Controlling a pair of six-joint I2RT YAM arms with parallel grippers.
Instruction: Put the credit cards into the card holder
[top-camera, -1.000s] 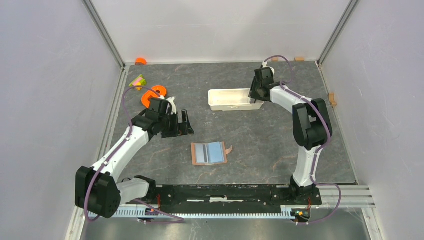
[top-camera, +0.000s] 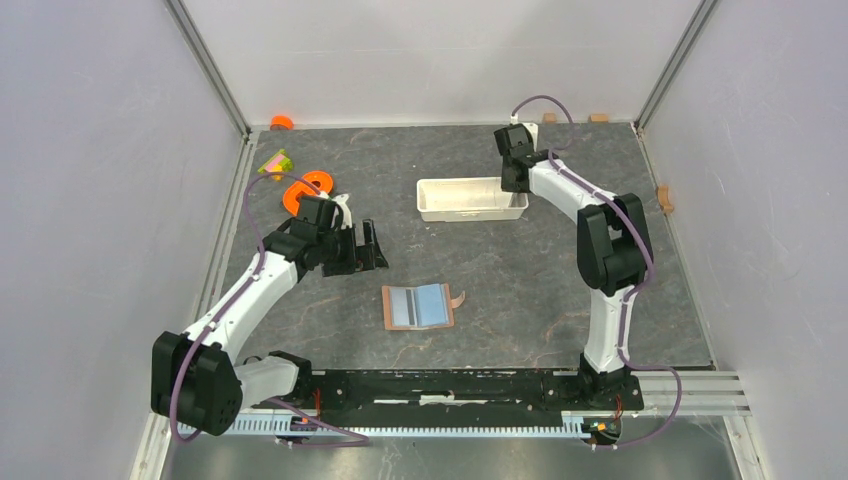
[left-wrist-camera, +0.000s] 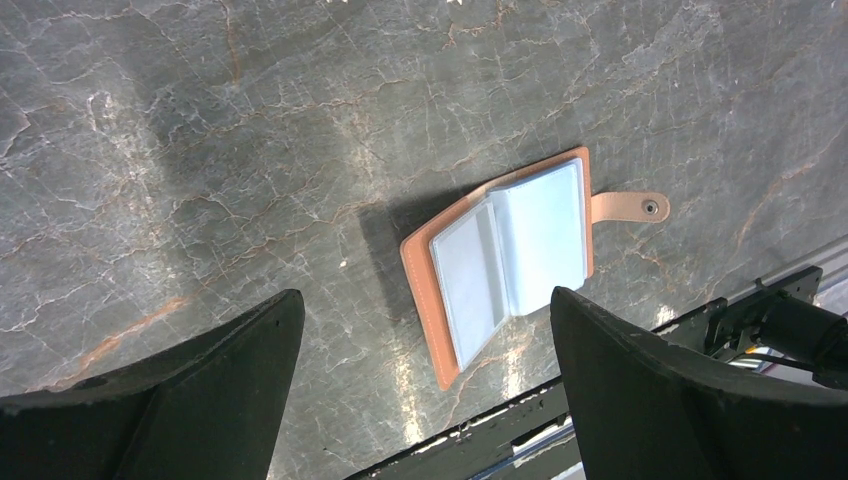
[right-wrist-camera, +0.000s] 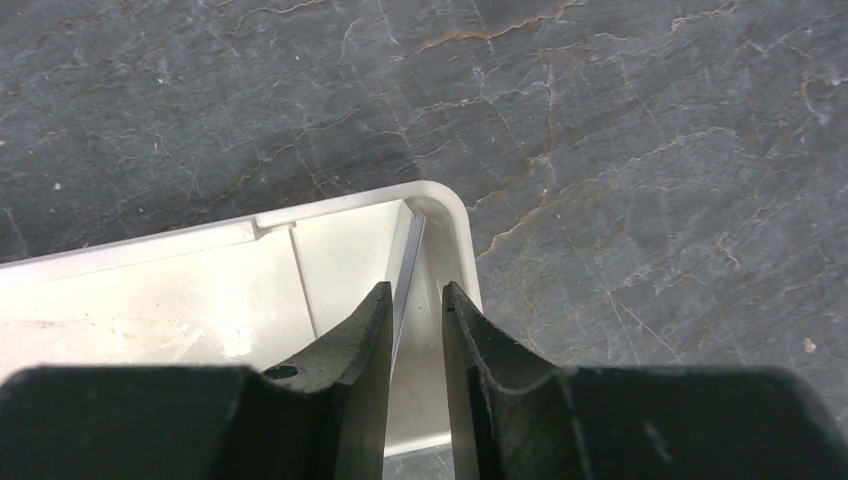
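Observation:
The tan leather card holder (top-camera: 418, 306) lies open near the front edge, its clear sleeves and strap (left-wrist-camera: 630, 207) showing. Above it at left, my left gripper hangs open and empty. At the back, a cream tray (top-camera: 460, 208) has a stack of thin cards (right-wrist-camera: 408, 255) upright along its right end, beside a white block. My right gripper is down over that end, its fingers nearly closed at the stack; whether a card is between them is hard to tell.
Orange and green toys (top-camera: 320, 180) lie at the back left, partly behind my left arm. The centre and right front of the table are clear.
My right gripper has shifted slightly left and toward the back over the tray. My left arm and the card holder have not moved.

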